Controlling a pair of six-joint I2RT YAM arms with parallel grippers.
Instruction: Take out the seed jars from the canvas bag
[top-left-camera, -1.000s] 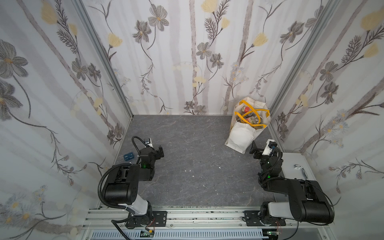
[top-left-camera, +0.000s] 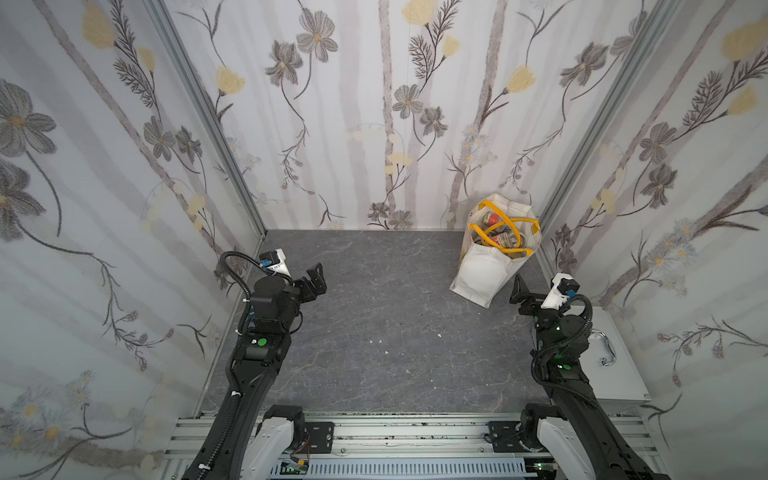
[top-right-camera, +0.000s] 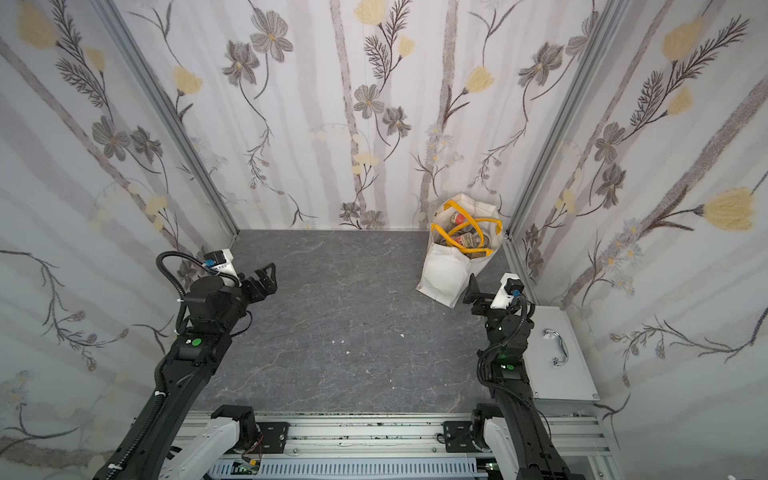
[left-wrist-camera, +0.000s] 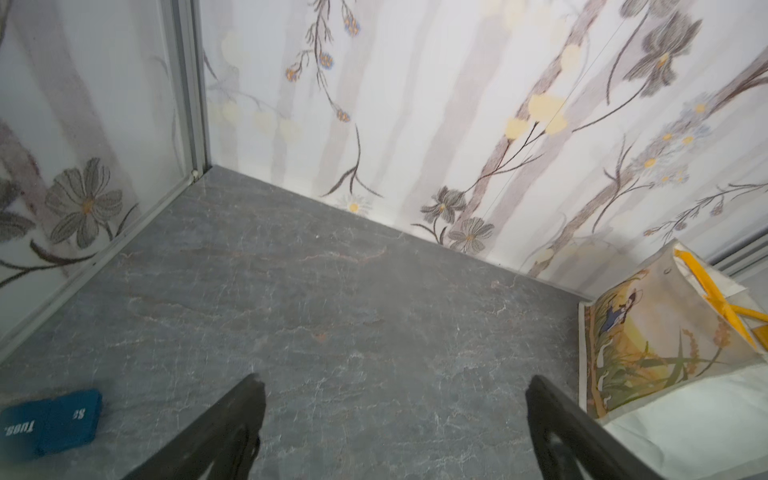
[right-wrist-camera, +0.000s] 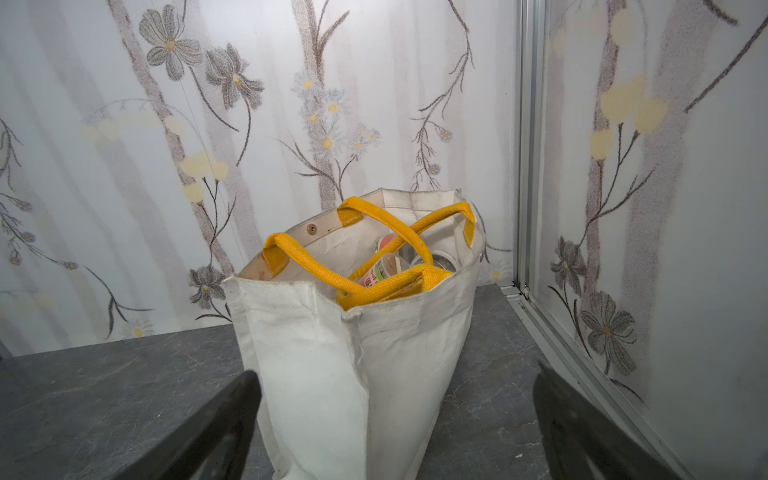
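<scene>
A white canvas bag (top-left-camera: 481, 272) with yellow handles stands at the back right of the grey floor. In the right wrist view its open top shows jars (right-wrist-camera: 384, 267) inside, partly hidden by the handles and rim; some have red or metal tops. My right gripper is open just in front of the bag, empty. My left gripper is open at the left side, with nothing between its fingers.
A small blue object (left-wrist-camera: 60, 424) lies on the floor at the far left. The middle of the grey floor (top-left-camera: 376, 320) is clear. Patterned walls enclose the back and sides; a white panel with a handle is at the front right.
Both arms have drawn their elbows back toward the front, raising both grippers. The bag has not visibly moved.
</scene>
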